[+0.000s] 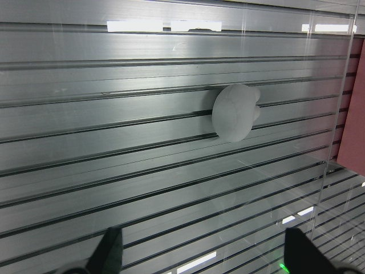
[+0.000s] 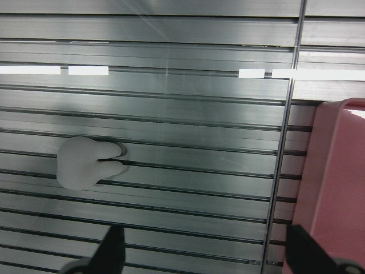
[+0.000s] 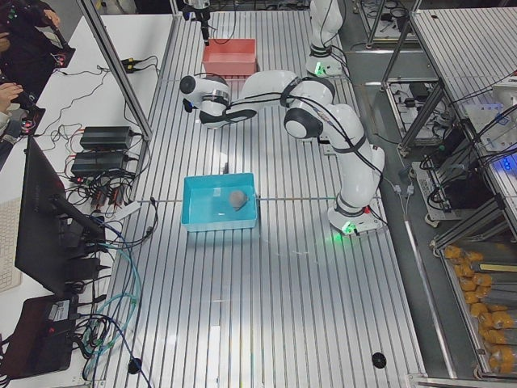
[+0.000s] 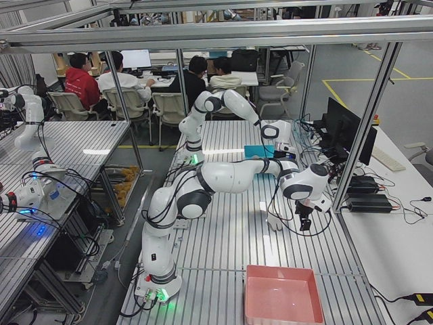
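Observation:
A white, soft-looking object with two short prongs (image 1: 234,114) (image 2: 82,162) lies on the slatted metal table in both wrist views. My left gripper is above it, fingers wide apart, nothing between them. My right gripper also stands open and empty over the table, with the object ahead to its left and the pink bin (image 2: 322,177) (image 4: 281,291) to its right. A blue bin (image 3: 194,210) holds a round grey item (image 3: 237,199).
An aluminium frame post (image 4: 365,122), monitors (image 3: 40,218) and cables (image 3: 113,323) line one side of the table (image 3: 283,299). Free table surrounds the blue bin on the near side.

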